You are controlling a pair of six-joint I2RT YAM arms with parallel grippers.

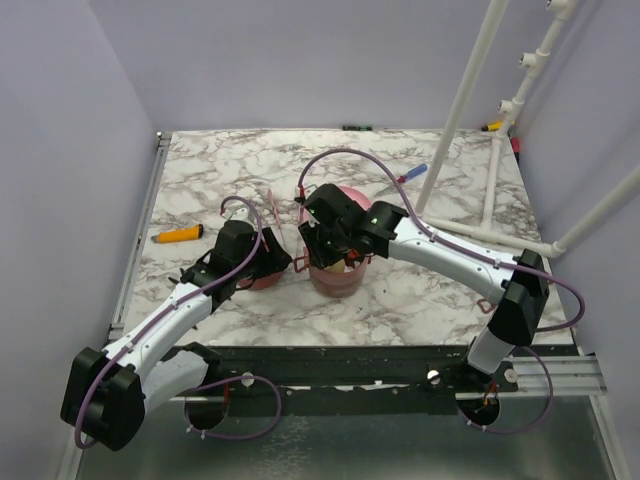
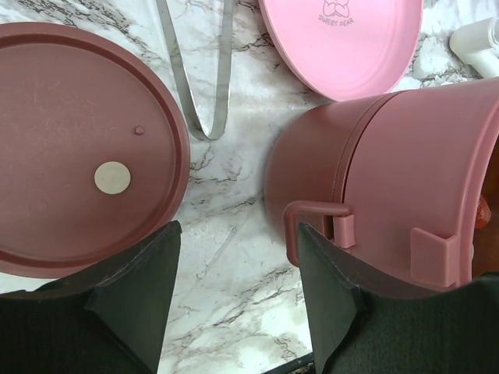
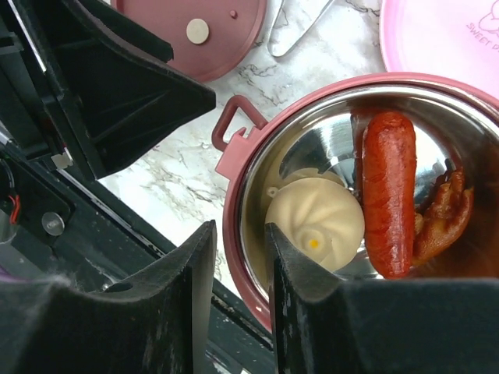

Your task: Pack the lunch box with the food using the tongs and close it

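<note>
The pink lunch box pot stands with its top uncovered, a small handle on its side. Inside its steel lining the right wrist view shows a pale bun, a red sausage and a browned meat piece. My left gripper is open at the handle, one fingertip overlapping the handle in view, nothing clearly between the fingers. Above the pot's left rim, beside the bun, my right gripper is part open and empty. A pink plate lies behind the pot.
The round brown-pink lid lies flat left of the pot, with metal tongs behind it. A blue-handled tool and a yellow-orange tool lie farther out. White pipes stand on the right.
</note>
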